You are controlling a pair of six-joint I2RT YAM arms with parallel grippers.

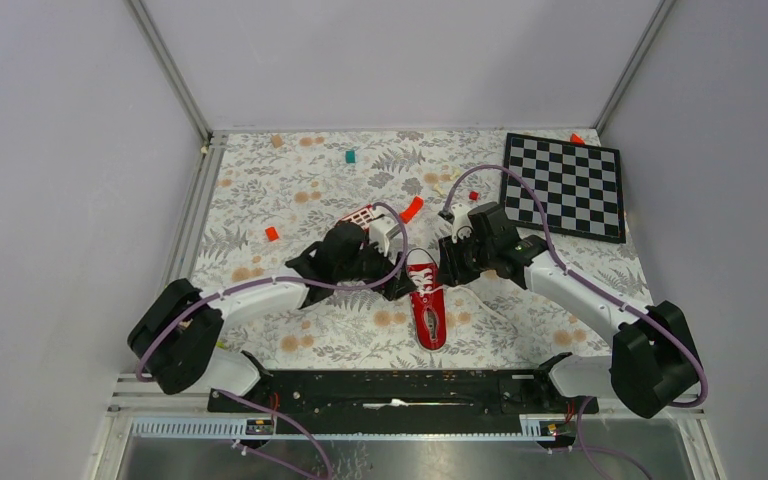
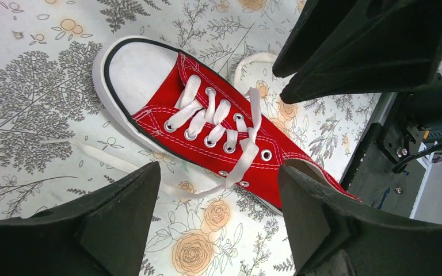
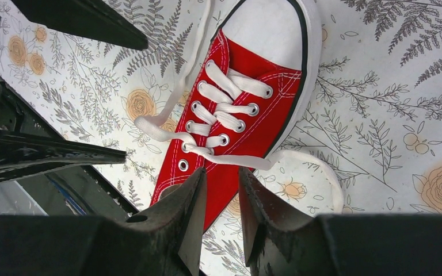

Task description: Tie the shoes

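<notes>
A red sneaker with a white toe lies flat on the patterned cloth, its opening toward the table's front edge. Its white laces run through the eyelets and cross near the top ones; the loose ends trail off both sides. At the shoe's left side my left gripper stands wide open, its fingers apart and empty. My right gripper is at the other side, partly open with a narrow gap. Beyond its fingertips a lace strand crosses the shoe; no lace shows clearly gripped.
Behind the left arm lies a red-and-white item, partly covered. A black-framed checkerboard occupies the back right. Small blocks, such as a teal one and a red one, are scattered around. Cloth in front of the left arm is clear.
</notes>
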